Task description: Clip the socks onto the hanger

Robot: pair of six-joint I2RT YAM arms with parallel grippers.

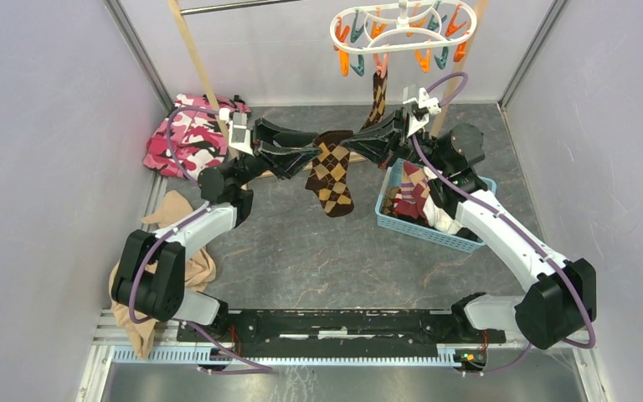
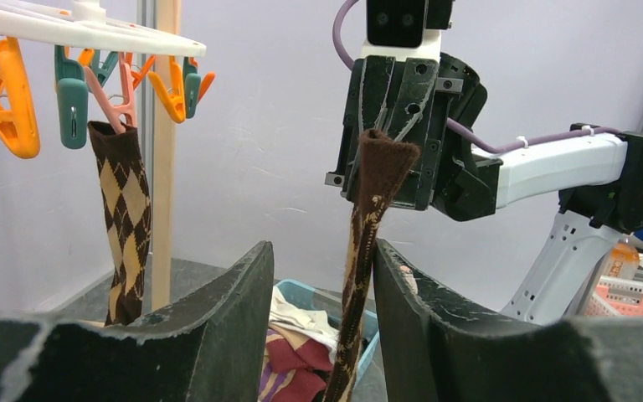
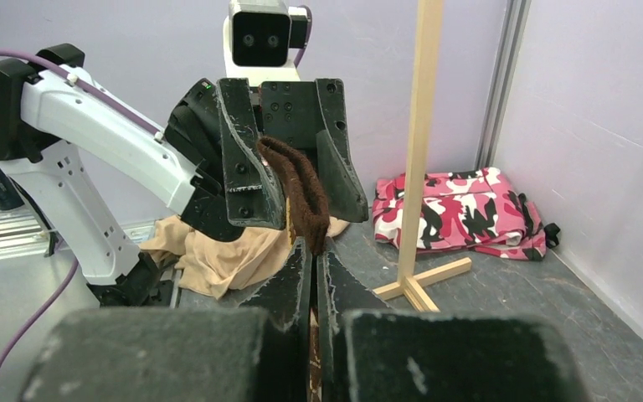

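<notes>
A brown argyle sock [image 1: 332, 174] hangs upright in the middle of the top view. My right gripper [image 1: 345, 142] is shut on its upper edge; in the right wrist view the sock's dark cuff [image 3: 306, 197] rises from between the fingertips. My left gripper [image 1: 318, 142] stands open on the sock's other side, its two fingers [image 2: 233, 322] apart, with the sock nearer one of them. Whether that finger touches the cloth is hard to tell. On the white hanger [image 1: 403, 46], a pink clip [image 2: 122, 100] holds a matching sock [image 2: 124, 222].
Several orange and green clips [image 1: 423, 59] dangle from the hanger. A blue basket [image 1: 427, 234] with more socks stands below the right arm. Camouflage cloth [image 1: 186, 142] and beige cloth [image 1: 201, 260] lie at left. Bare floor spreads in front.
</notes>
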